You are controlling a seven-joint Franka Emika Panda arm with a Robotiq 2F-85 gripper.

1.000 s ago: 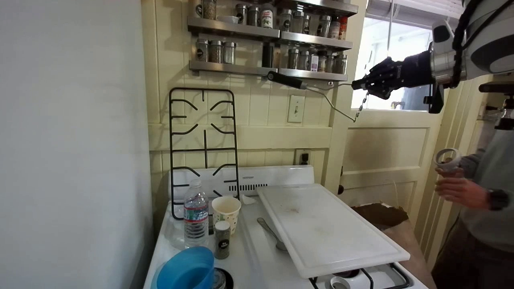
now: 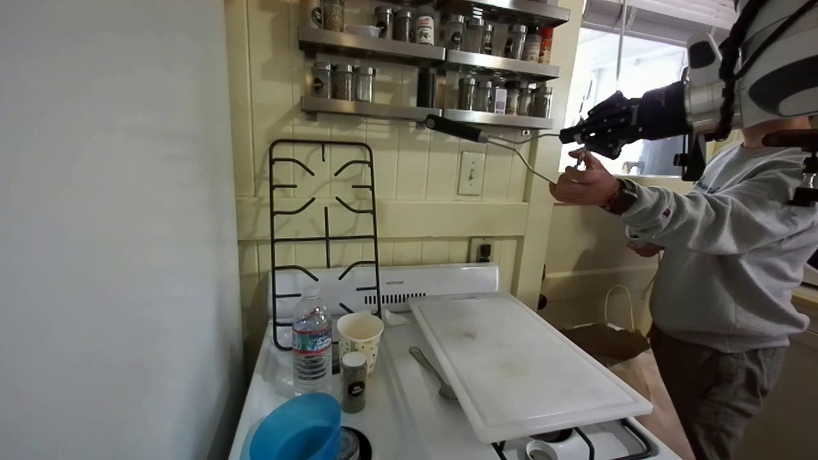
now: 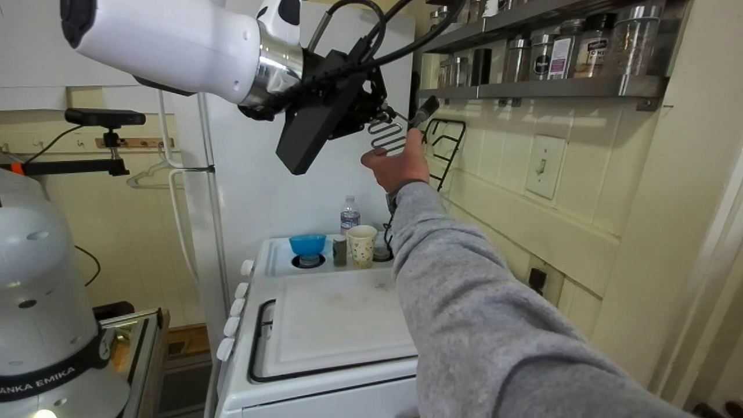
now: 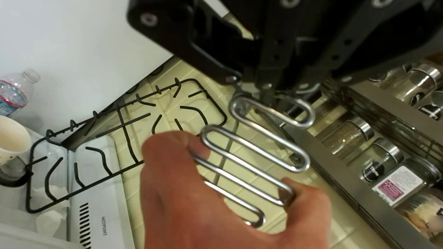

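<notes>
High beside the spice shelves, my gripper (image 2: 571,135) is shut on a wire potato masher. The masher's black handle (image 2: 456,128) points left, away from the fingers, and its bent wire neck (image 2: 529,163) runs down to the right. In the wrist view the zigzag wire head (image 4: 253,153) hangs just below the fingers, and a person's hand (image 4: 178,199) grasps it from below with fingers on both sides. Exterior view 2 shows the same hand (image 3: 400,167) reaching up to the wire head under my gripper (image 3: 390,115). The exact contact at my fingertips is partly hidden.
The person's sleeved arm (image 3: 473,292) extends over the stove. On the stove are a white cutting board (image 2: 529,360), spoon (image 2: 433,375), water bottle (image 2: 312,345), paper cup (image 2: 360,329), spice jar (image 2: 353,383) and blue bowl (image 2: 295,429). A black grate (image 2: 326,239) leans against the wall.
The person, who stood at the far right holding a white ring-like object, has come closer and put a hand on the masher's wire head. My arm and the masher look unmoved.
</notes>
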